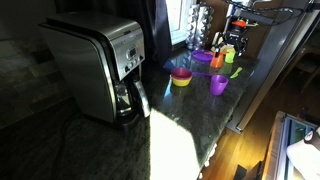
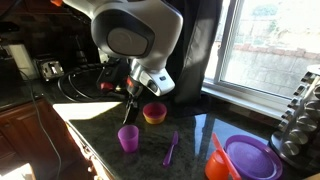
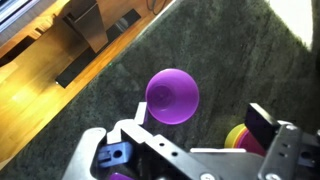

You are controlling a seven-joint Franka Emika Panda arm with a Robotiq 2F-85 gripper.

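My gripper is open in the wrist view, its two dark fingers spread with nothing between them. A purple cup (image 3: 172, 96) stands on the counter ahead of the fingers and apart from them. Exterior view 2 has the gripper (image 2: 131, 100) pointing down above that purple cup (image 2: 128, 138). Stacked yellow and red bowls (image 2: 155, 112) stand behind the cup. At the front right of that view is an orange cup (image 2: 216, 166) by a purple plate (image 2: 255, 158). A purple utensil (image 2: 171, 148) lies between cup and plate.
A coffee maker (image 1: 103, 67) stands at the left in exterior view 1. A green cup (image 1: 230, 57) is at the far end beside the orange cup. A spice rack (image 2: 298, 115) is by the window. Dark countertop (image 1: 180, 130) lies bare before the coffee maker.
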